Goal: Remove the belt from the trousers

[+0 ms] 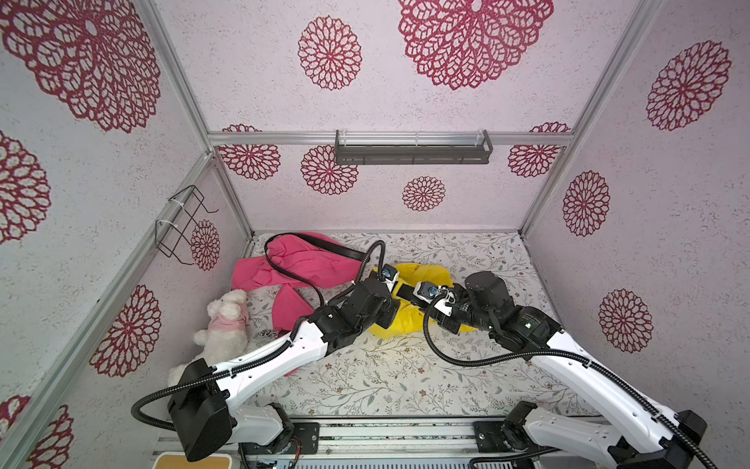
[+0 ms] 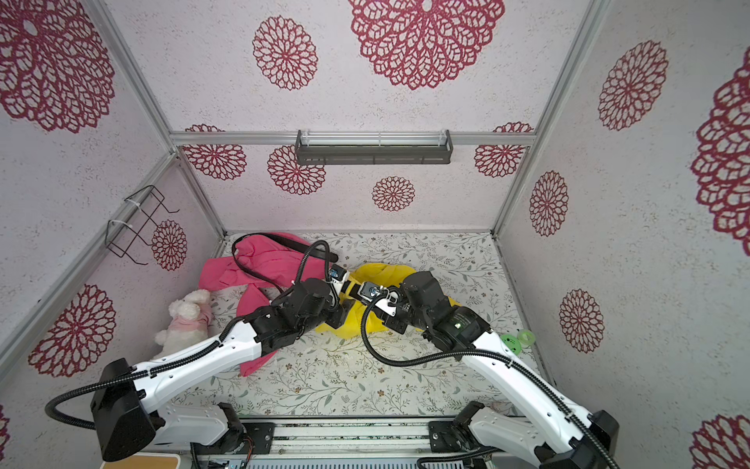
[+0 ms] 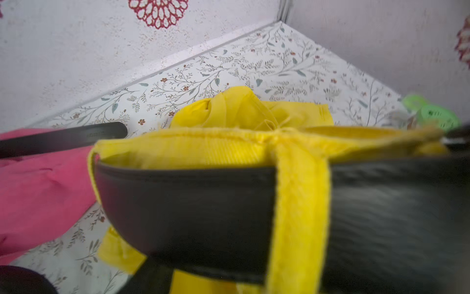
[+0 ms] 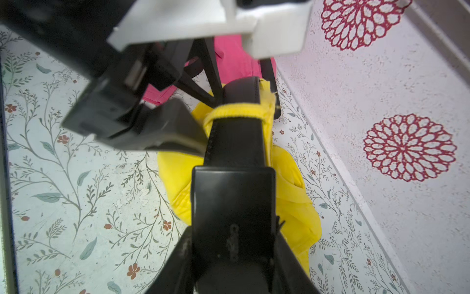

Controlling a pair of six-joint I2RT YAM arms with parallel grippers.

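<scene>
The yellow trousers (image 1: 425,277) are bunched at mid-table, lifted at the waist between both grippers. In the left wrist view the black belt (image 3: 186,210) passes through a yellow belt loop (image 3: 298,220), filling the foreground. My right gripper (image 1: 418,293) is shut on the belt, seen in the right wrist view as a black strap (image 4: 235,137) under a yellow loop. My left gripper (image 1: 383,285) is right beside it at the waistband, its opening hard to judge.
Pink clothing (image 1: 304,258) with another black strap lies back left. A white teddy bear (image 1: 222,328) sits by the left wall. Green toys (image 2: 515,342) lie front right. A grey shelf (image 1: 410,156) hangs on the back wall.
</scene>
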